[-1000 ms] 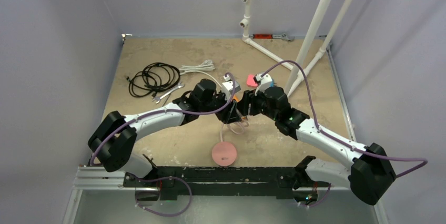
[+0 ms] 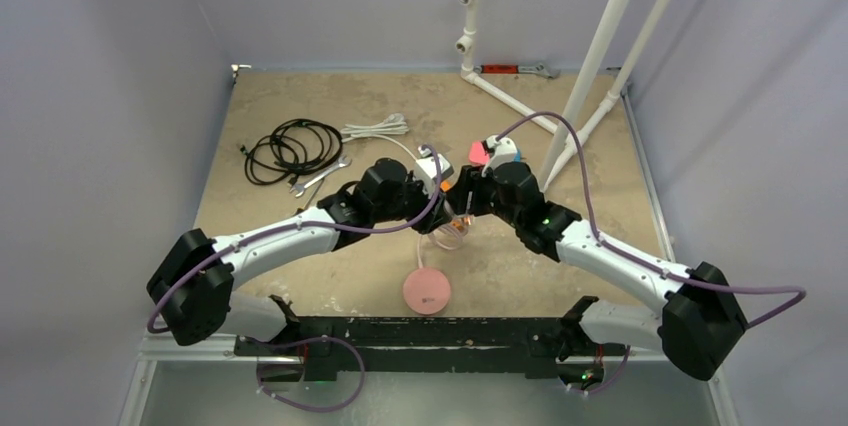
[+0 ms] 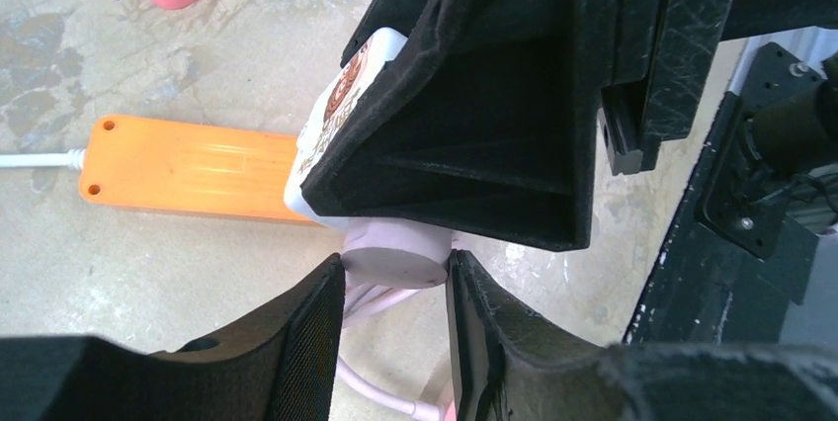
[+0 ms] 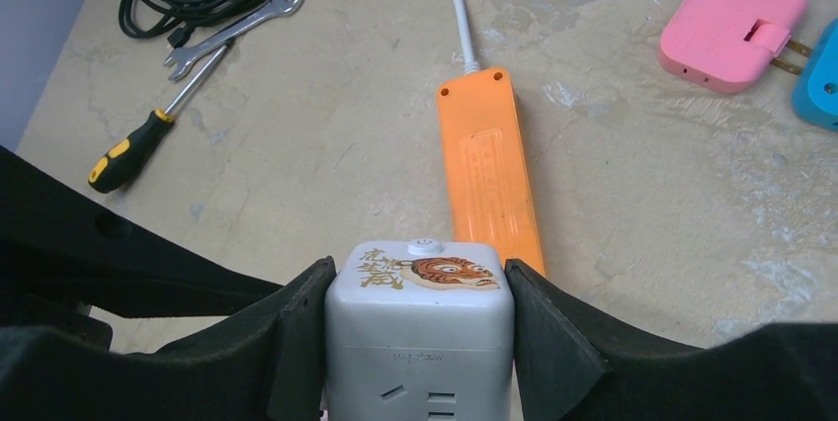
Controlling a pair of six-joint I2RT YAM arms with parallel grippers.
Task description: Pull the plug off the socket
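My right gripper is shut on a white socket block point(image 4: 420, 293) with a tiger print and slots. An orange strip point(image 3: 198, 166) with a white cable extends from behind the block; whether they are joined is unclear. Below the right fingers, the pale pink plug point(image 3: 397, 253) shows in the left wrist view, its contact with the socket hidden. My left gripper has one fingertip at each side of this plug, fingers part open; whether they grip it firmly is not clear. Seen from the top, both grippers meet closely above the table middle.
A round pink base point(image 2: 427, 291) lies near the front edge. Black cable point(image 2: 290, 151), a wrench point(image 2: 322, 176) and a screwdriver point(image 4: 133, 149) lie at left. Pink point(image 4: 733, 28) and blue point(image 4: 820, 75) blocks lie behind the grippers; white pipes point(image 2: 600, 56) rise at right.
The left arm's elbow has swung left and toward the front, its gripper shifting slightly left. My right arm has moved a little to the left too. The grippers stay close together.
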